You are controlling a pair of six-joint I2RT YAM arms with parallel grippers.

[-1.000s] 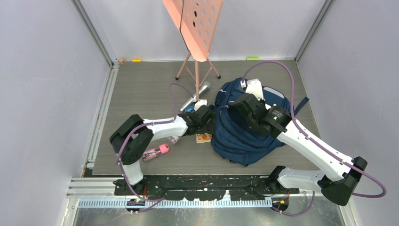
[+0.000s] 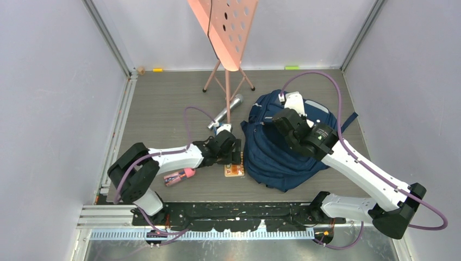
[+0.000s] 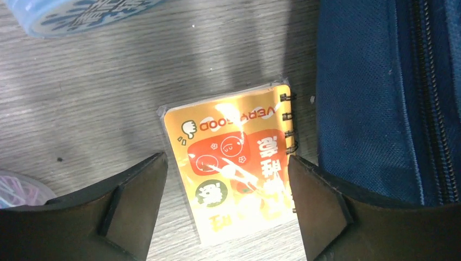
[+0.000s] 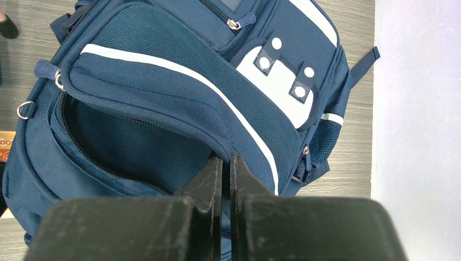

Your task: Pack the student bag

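Note:
A navy backpack (image 2: pixel 280 157) lies on the right half of the floor, its zipped compartment gaping in the right wrist view. My right gripper is shut on the edge of the bag's opening (image 4: pixel 215 138), holding the flap up. A small orange spiral notebook (image 3: pixel 234 163) lies flat just left of the bag, which also shows its blue side (image 3: pixel 375 98) in the left wrist view. Over the notebook is my left gripper, its fingers apart on either side with nothing gripped. From above, the left arm partly covers the notebook (image 2: pixel 234 170).
A pink-capped bottle (image 2: pixel 179 176) lies to the left of the notebook. Behind the left arm are a silver cylinder (image 2: pixel 225 111) and a blue item (image 3: pixel 87 13). A pink stand (image 2: pixel 228 89) rises at the back. Floor at the far left is clear.
My left arm has drawn back a little to the left and toward the front, away from the bag's side. The right arm has hardly moved, and the notebook has shifted a little toward the front.

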